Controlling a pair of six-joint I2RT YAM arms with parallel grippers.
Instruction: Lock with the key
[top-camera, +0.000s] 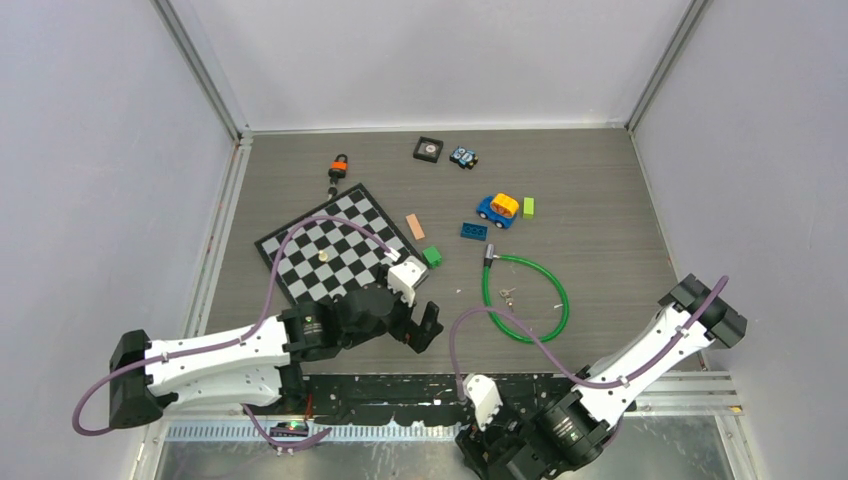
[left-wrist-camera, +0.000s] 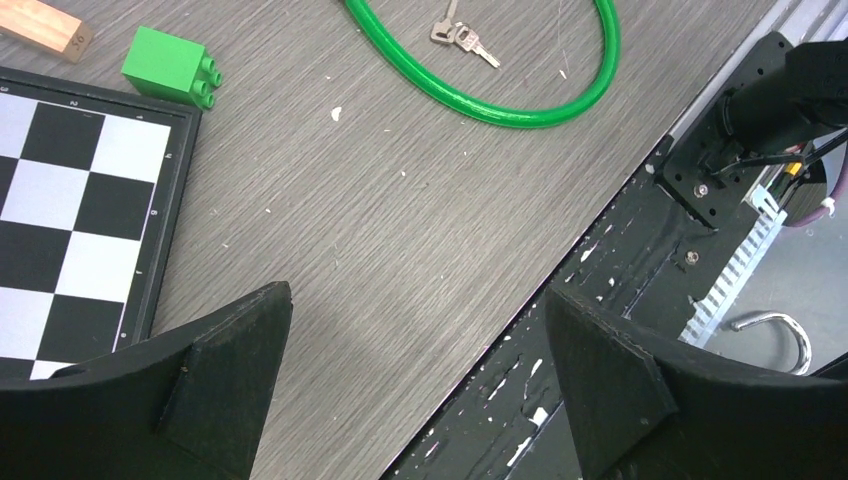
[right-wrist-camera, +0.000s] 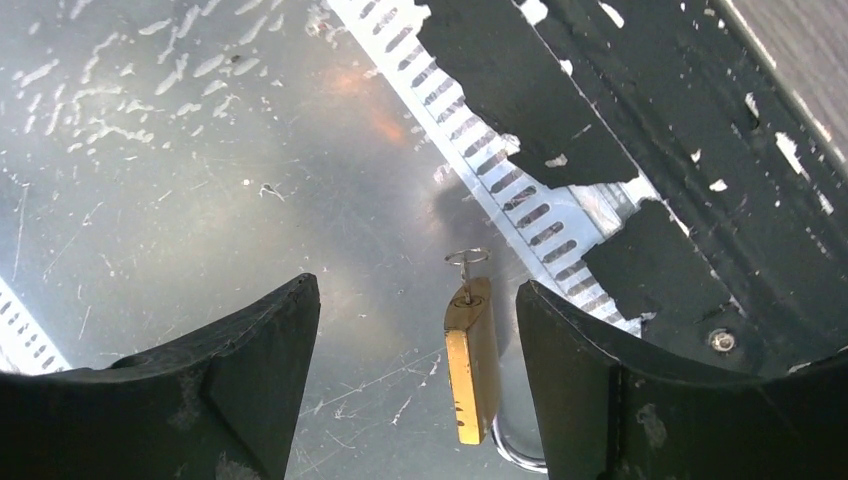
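Observation:
A yellow padlock body (right-wrist-camera: 470, 370) with a small ring and key in its top lies on the metal tray, between the open fingers of my right gripper in the right wrist view; its shackle shows below. My left gripper is open above the wooden table, empty. Two loose keys (left-wrist-camera: 468, 38) lie inside a green cable lock (left-wrist-camera: 520, 117), whose ring shows fully in the top view. In the top view my right arm hides the padlock.
A chessboard (top-camera: 345, 250), green block (top-camera: 433, 256), wooden block (top-camera: 415, 226), blue brick (top-camera: 473, 230) and toy cars (top-camera: 497, 210) lie on the table. A black edge (left-wrist-camera: 650, 250) borders the metal tray along the back.

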